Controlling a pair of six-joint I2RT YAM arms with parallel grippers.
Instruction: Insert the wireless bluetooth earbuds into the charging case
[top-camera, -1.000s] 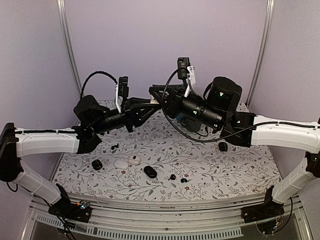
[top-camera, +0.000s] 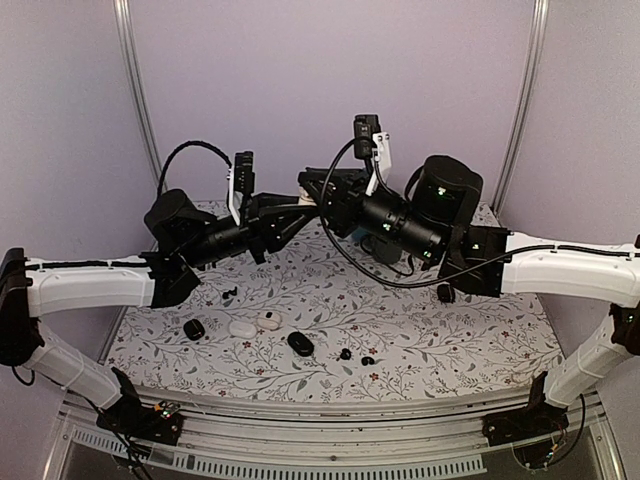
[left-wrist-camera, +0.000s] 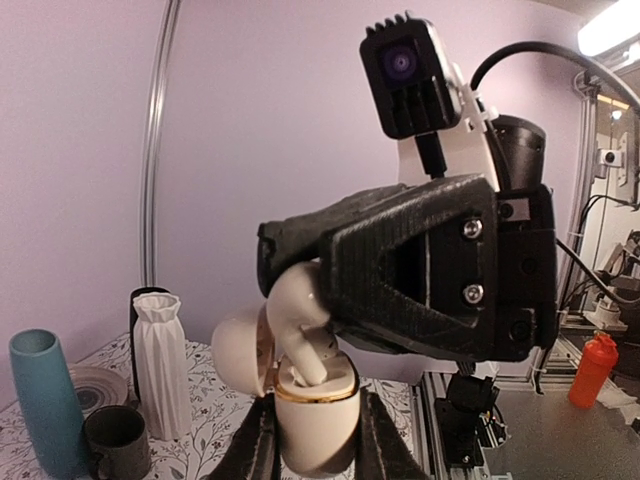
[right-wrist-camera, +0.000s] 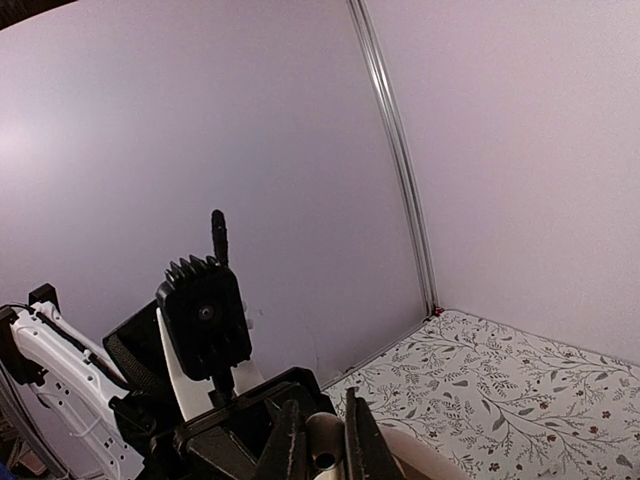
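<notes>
In the left wrist view, my left gripper is shut on the white charging case (left-wrist-camera: 318, 425), which stands upright with its lid (left-wrist-camera: 238, 352) swung open to the side. Above the opening, a white earbud (left-wrist-camera: 300, 292) points its stem down into the case mouth, tilted, its bulb still outside. Black fingers (left-wrist-camera: 300, 235) of the right gripper reach over to this earbud from the right. The right wrist view shows my right gripper shut on the earbud's rounded end (right-wrist-camera: 325, 432). From the top, both grippers meet in mid-air, hiding most of the case.
On the flowered table below lie white cases (top-camera: 242, 328), a black case (top-camera: 300, 344) and small black earbuds (top-camera: 368, 361). A blue cup (left-wrist-camera: 45, 400), a white vase (left-wrist-camera: 162, 365) and a dark mug (left-wrist-camera: 117, 440) stand at the back. The table's front middle has a black case and small black earbuds on it.
The left arm has shifted very slightly to the left in the top view. The right arm is almost still, and both grips look the same.
</notes>
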